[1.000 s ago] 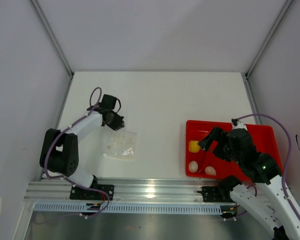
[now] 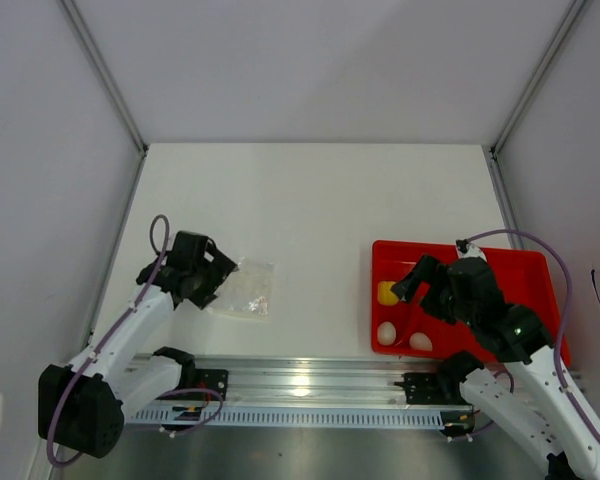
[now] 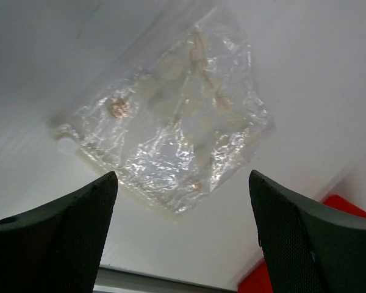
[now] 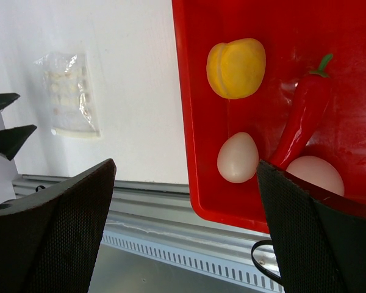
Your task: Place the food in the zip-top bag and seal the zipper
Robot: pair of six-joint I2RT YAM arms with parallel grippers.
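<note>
A clear zip top bag (image 3: 177,116) lies flat on the white table, filling much of the left wrist view; from above, the bag (image 2: 248,290) shows at the left. My left gripper (image 2: 220,280) stands open over the bag's left side, its fingers (image 3: 79,232) wide apart with nothing between them. Open and empty too, my right gripper (image 2: 410,283) hangs above the red bin (image 2: 460,248). In that bin are a yellow food piece (image 4: 236,68), a red chili pepper (image 4: 305,113), an egg (image 4: 238,157) and a second pale egg (image 4: 317,175).
Between bag and bin the table (image 2: 320,230) is clear, as is its far half. A metal rail (image 2: 300,375) runs along the front edge. Walls rise at the left, right and back.
My left gripper has moved left and toward the front, and its fingers have spread apart. The bag and the bin contents stay where they were; the right arm has barely shifted.
</note>
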